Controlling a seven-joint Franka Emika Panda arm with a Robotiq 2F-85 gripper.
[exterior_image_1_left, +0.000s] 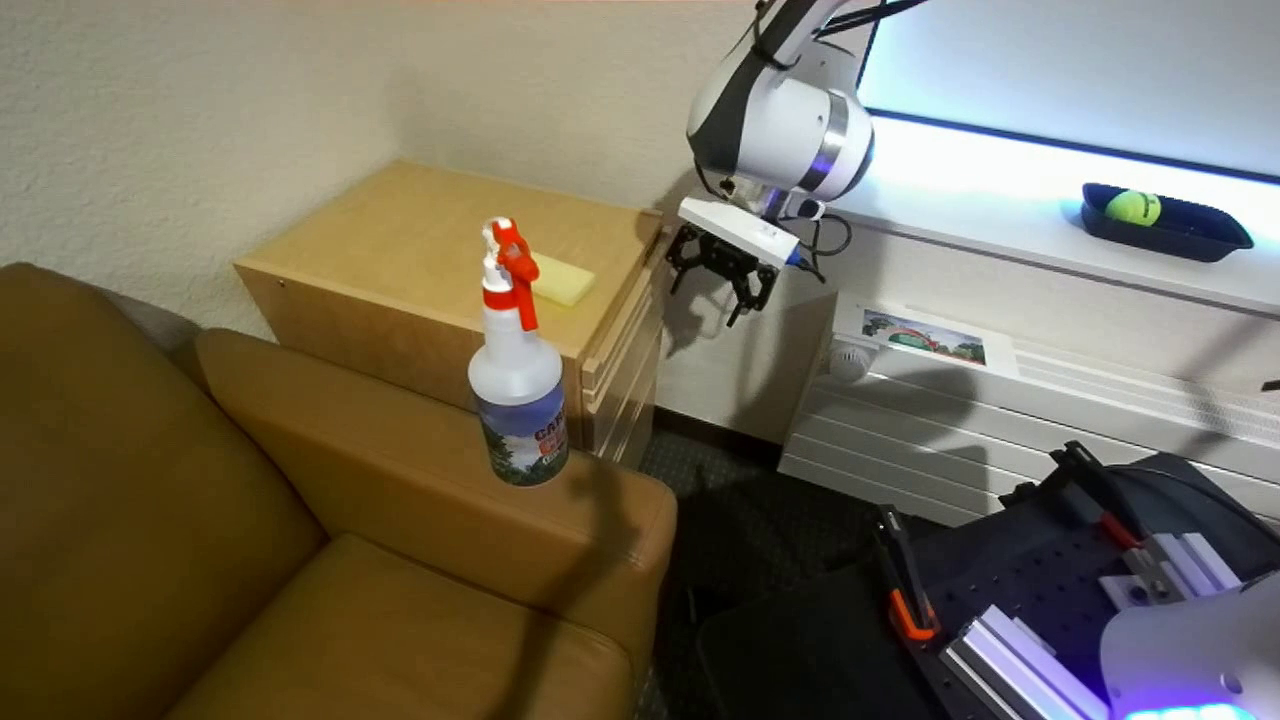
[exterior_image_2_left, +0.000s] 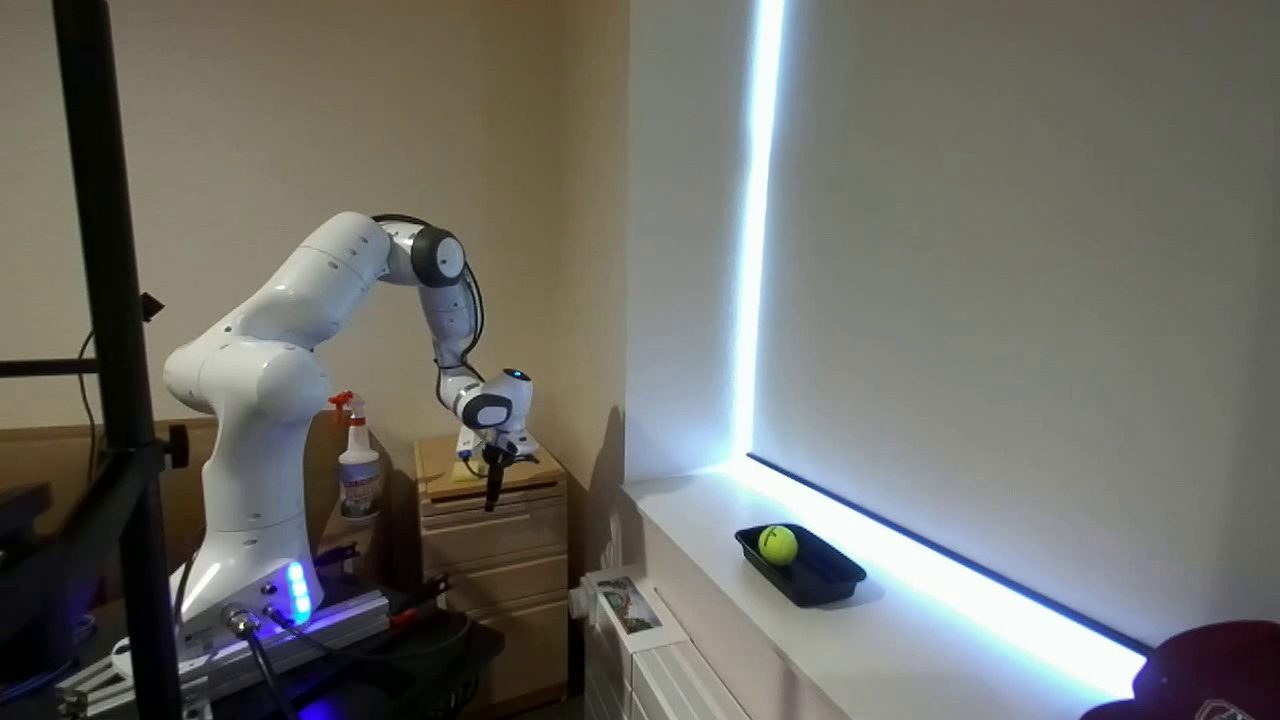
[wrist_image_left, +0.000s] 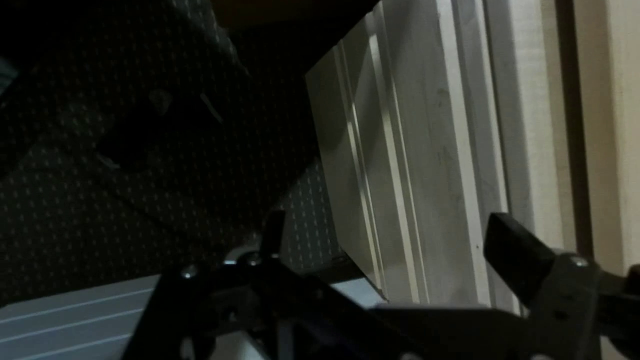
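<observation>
The wooden cabinet (exterior_image_1_left: 396, 228) stands in the corner, its stacked drawer fronts facing the radiator. Its top drawer (exterior_image_1_left: 642, 300) is pushed in, flush or nearly so; a dark gap line runs along the upper edge in the wrist view, and I cannot tell if it is fully closed. My gripper (exterior_image_1_left: 705, 300) hangs just in front of that drawer's side of the cabinet. In the wrist view the gripper is open, its black fingers (wrist_image_left: 273, 234) wide apart with nothing between them. The cabinet drawer fronts (wrist_image_left: 420, 120) slant past behind the fingers.
On the cabinet lies a yellow sponge (exterior_image_1_left: 561, 280). A spray bottle (exterior_image_1_left: 518, 396) stands on the brown sofa's armrest (exterior_image_1_left: 408, 420). The radiator (exterior_image_1_left: 888, 420) runs beneath the windowsill, where a black tray (exterior_image_1_left: 1182, 234) holds a tennis ball (exterior_image_1_left: 1134, 208). A dark object lies on the carpet below.
</observation>
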